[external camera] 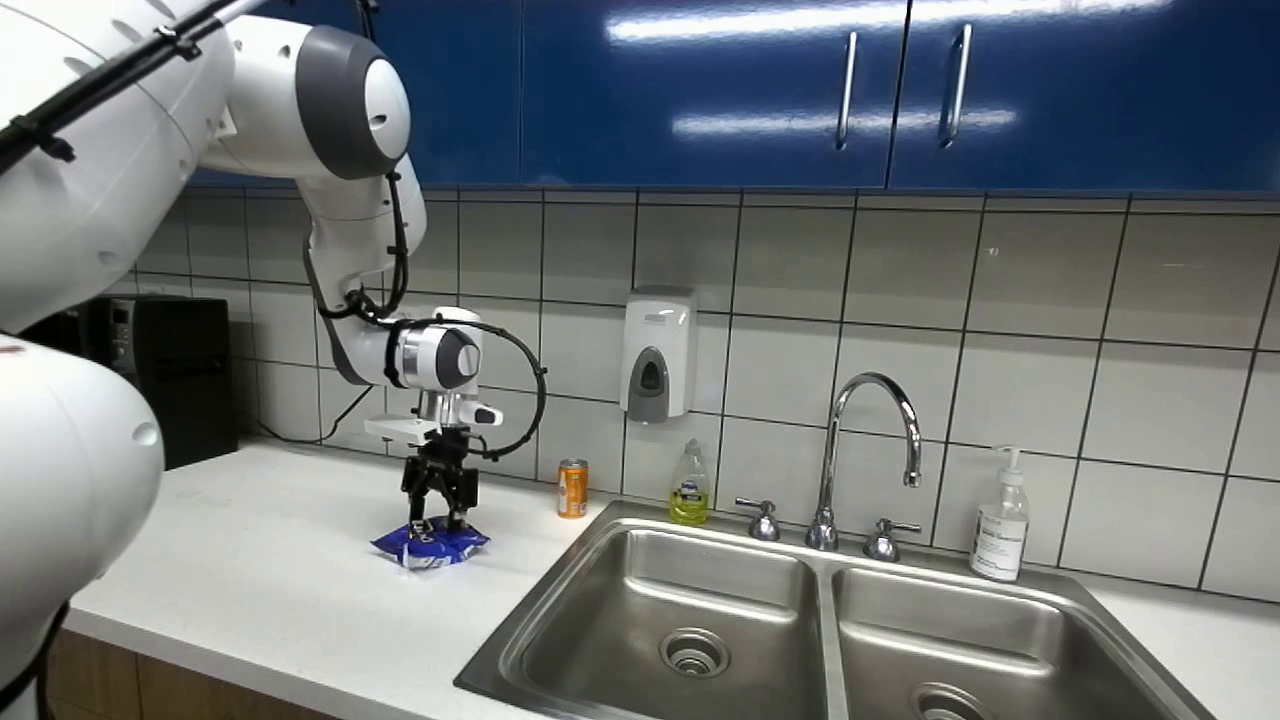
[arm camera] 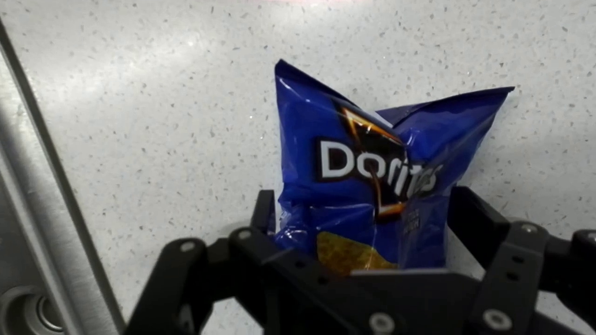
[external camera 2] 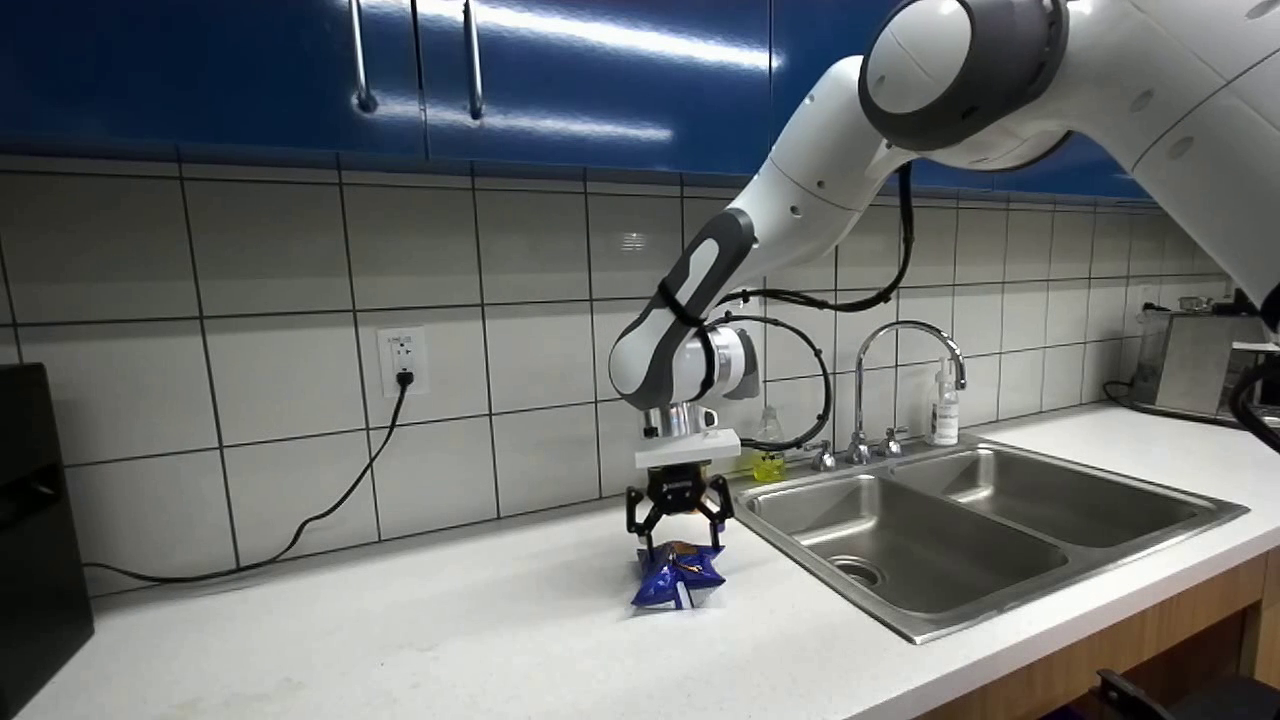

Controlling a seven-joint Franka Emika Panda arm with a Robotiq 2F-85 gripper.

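A blue Doritos bag (arm camera: 363, 167) lies on the white counter, left of the sink as exterior view 1 shows it (external camera: 432, 550). Over it my gripper (external camera: 439, 521) points straight down and is open, its fingertips down at the level of the bag. In the wrist view one finger (arm camera: 263, 212) stands at the bag's left edge and the other finger (arm camera: 475, 220) at its right edge, so the bag lies between them. Whether the fingers touch it I cannot tell. My gripper's body hides the bag's near end there.
A steel double sink (external camera: 828, 600) with a tall faucet (external camera: 830, 468) lies right of the bag. An orange can (external camera: 572, 488), a dish soap bottle (external camera: 690, 486) and a pump bottle (external camera: 1000, 528) stand along the wall. Left of the bag, the counter (external camera: 240, 540) is clear.
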